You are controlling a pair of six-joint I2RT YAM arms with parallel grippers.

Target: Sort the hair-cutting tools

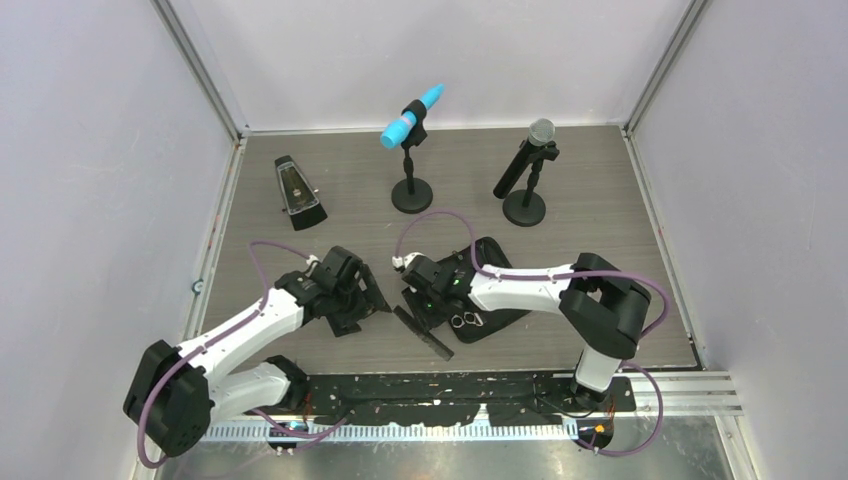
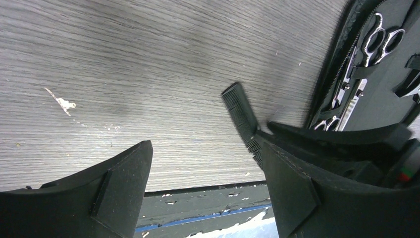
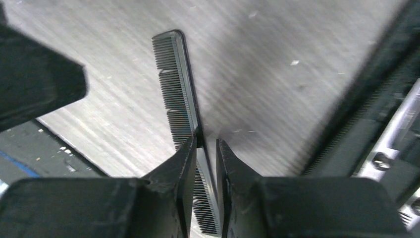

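A black comb [image 1: 424,334] lies on the table between my two grippers. In the right wrist view, my right gripper is narrowly open over the comb [image 3: 181,89]; its left fingertip overlaps the toothed side, and a small gap shows between the fingers. Whether they touch the comb, I cannot tell. My left gripper is partly open with only bare tabletop between its fingers. The open black tool case [image 1: 488,318] lies to the right, partly under the right arm. Scissors [image 2: 380,39] and thinning shears [image 2: 350,105] sit in its straps.
A blue microphone [image 1: 408,120] and a grey-headed one [image 1: 528,155] stand on stands at the back. A metronome [image 1: 299,194] is at the back left. One finger [image 3: 42,79] of the left gripper stands close to the comb. Bare table lies left of the case.
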